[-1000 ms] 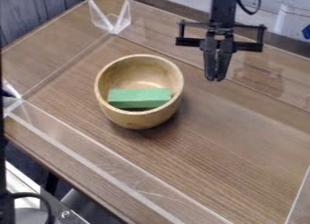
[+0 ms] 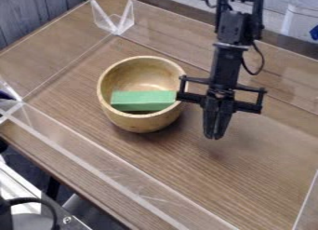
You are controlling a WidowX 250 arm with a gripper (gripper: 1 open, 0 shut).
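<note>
A wooden bowl (image 2: pixel 143 74) stands left of centre on the wooden table, with a green block (image 2: pixel 139 99) inside it, resting against its near side. Just to the right of the bowl, my black gripper (image 2: pixel 217 127) points down over bare table, shut, with nothing visible between its fingers. Its left side bracket comes close to the bowl's rim.
A clear plastic piece (image 2: pixel 114 20) sits at the back left. The table (image 2: pixel 199 182) is bare in front and to the right. Dark cables or parts lie at the lower left corner.
My gripper has come forward from the back of the table and lower in the view, to beside the bowl. The bowl and green block look unmoved.
</note>
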